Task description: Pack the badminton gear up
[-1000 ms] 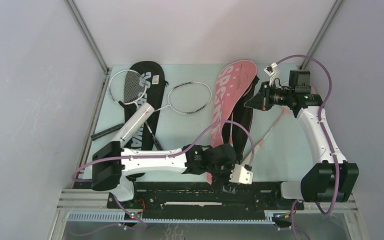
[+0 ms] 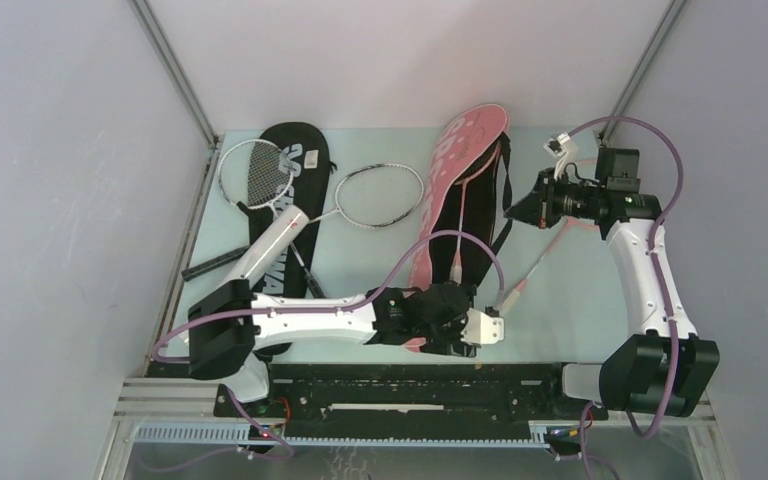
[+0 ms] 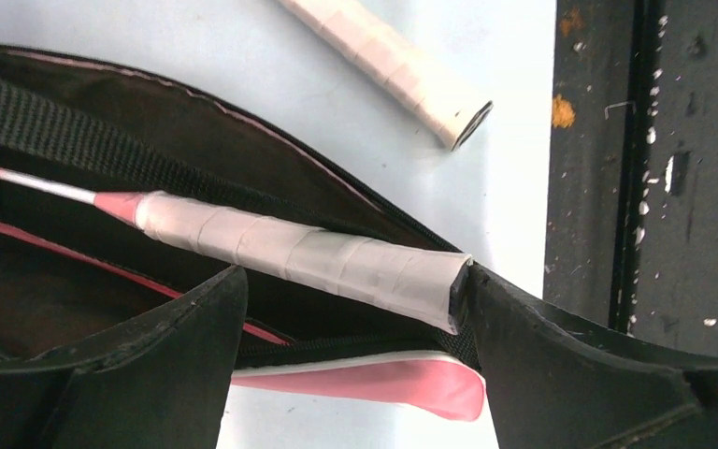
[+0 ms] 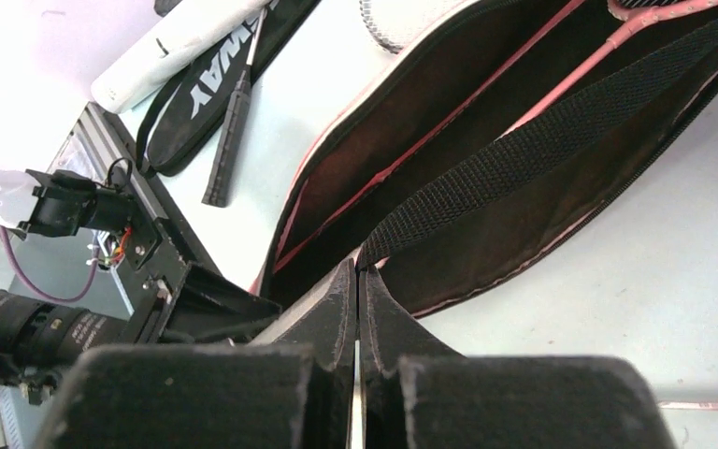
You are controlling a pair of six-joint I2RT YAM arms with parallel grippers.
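The pink-and-black racket bag (image 2: 430, 210) lies unzipped on the table, its black inside showing. A pink racket rests in it; its pale wrapped handle (image 3: 308, 257) is near the bag's narrow end. My left gripper is open over that handle, fingers on either side, the right one close to the handle's butt. My right gripper is shut on the black strap (image 4: 533, 154) at the bag's right side. A second pale-handled racket (image 2: 513, 298) lies outside the bag, to its right.
At the left are a black bag (image 2: 305, 180), a white racket (image 2: 292, 180) on it, a pale tube (image 2: 270, 243) and a short dark bar (image 2: 213, 263). Another racket hoop (image 2: 423, 190) lies between the bags. Bare table shows at the front right.
My right gripper has shifted right with the strap. The pink bag's opening has spread wider, showing more of the racket inside. My left gripper has moved only slightly.
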